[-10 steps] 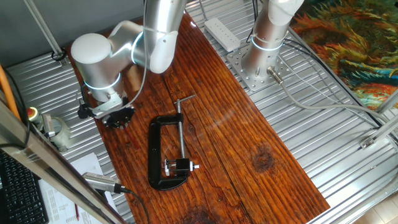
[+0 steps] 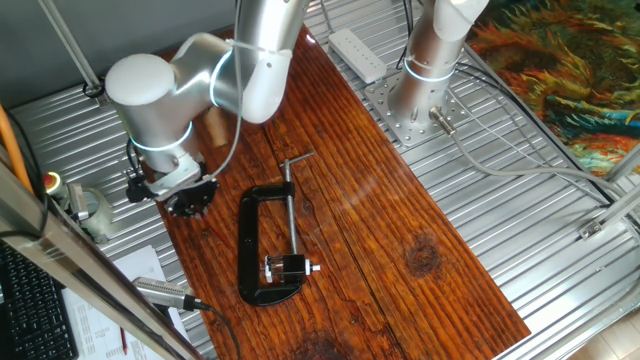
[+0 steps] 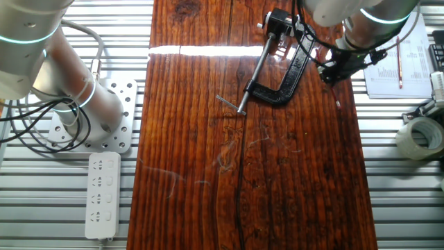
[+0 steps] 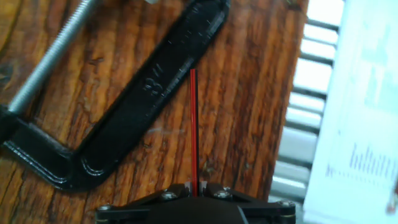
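Note:
A thin red and black stick reaches straight out from between the fingertips of my gripper in the wrist view. The fingers stand close together around its near end, apparently shut on it. A black C-clamp lies flat on the wooden table, with the stick's far end overlapping its frame in this view. Exterior view 1 has the gripper over the table's left edge, left of the clamp and apart from it. The stick cannot be made out clearly there.
The wooden board is clear to the clamp's right. Paper with a pencil on it lies beyond the board edge, near a tape roll. A power strip sits beside the robot base.
My gripper has shifted slightly and its wrist has turned a little; it stays near the table's left edge. The clamp has not moved.

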